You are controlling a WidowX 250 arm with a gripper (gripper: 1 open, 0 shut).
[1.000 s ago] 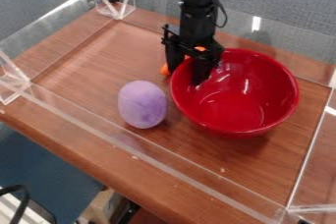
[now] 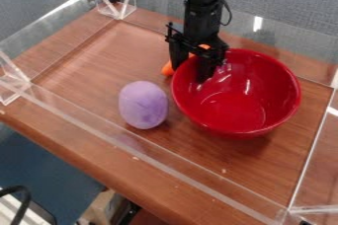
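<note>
A black robot arm (image 2: 201,12) reaches down from the top of the camera view to my gripper (image 2: 201,59), which is at the left rim of a large red bowl (image 2: 246,96). The fingers are dark and partly overlap, so their opening is unclear. A small orange object (image 2: 169,68) shows just behind and left of the gripper, mostly hidden. A purple oval object (image 2: 142,106) lies to the left of the bowl on the wooden surface.
Clear low walls (image 2: 16,81) bound the wooden tabletop (image 2: 93,61). Free wood lies at the left and back. The bowl takes up much of the right side.
My gripper has shifted very slightly at the bowl's rim over the last second. The bowl and purple object look unmoved.
</note>
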